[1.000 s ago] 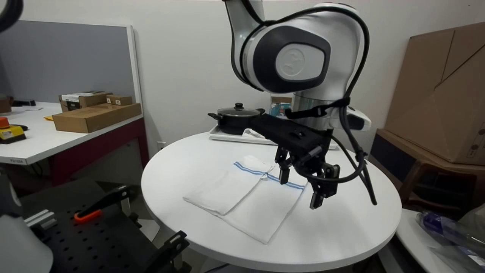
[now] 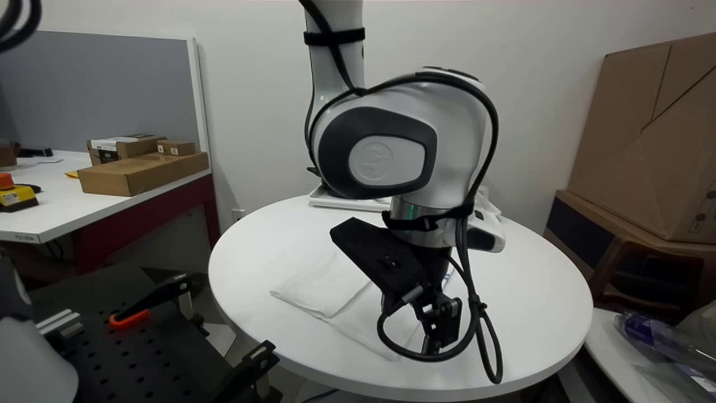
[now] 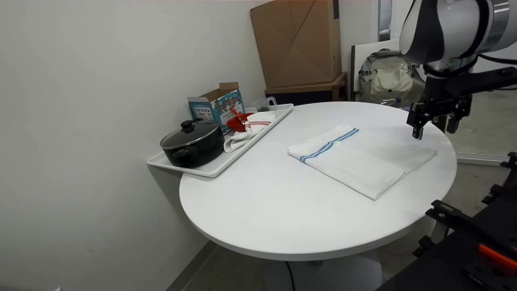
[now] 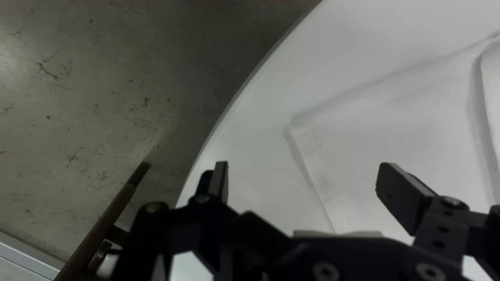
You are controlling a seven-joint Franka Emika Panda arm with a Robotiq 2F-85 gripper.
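Note:
A white cloth (image 3: 361,169) with blue stripes lies flat on the round white table (image 3: 271,213), with one part folded over the other. Above the cloth's near corner in exterior view 1, my gripper (image 2: 410,330) points down, partly hiding the cloth (image 2: 322,292). In exterior view 2 the gripper (image 3: 435,131) hovers above the cloth's right end, near the table rim. From the wrist, the gripper shows its fingers wide apart, with a corner of the cloth (image 4: 375,136) below and between them. It is open and holds nothing.
At the wall side, a white tray (image 3: 213,170) bears a black lidded pot (image 3: 194,145), a blue box (image 3: 228,109), a red bowl (image 3: 237,123) and another cloth (image 3: 237,140). Bare tabletop surrounds the striped cloth. A black perforated surface (image 2: 134,349) stands beside the table.
My arm has moved lower and nearer to exterior view 1, and somewhat left, so the gripper now covers part of the cloth's near corner. The cloth shows no visible movement.

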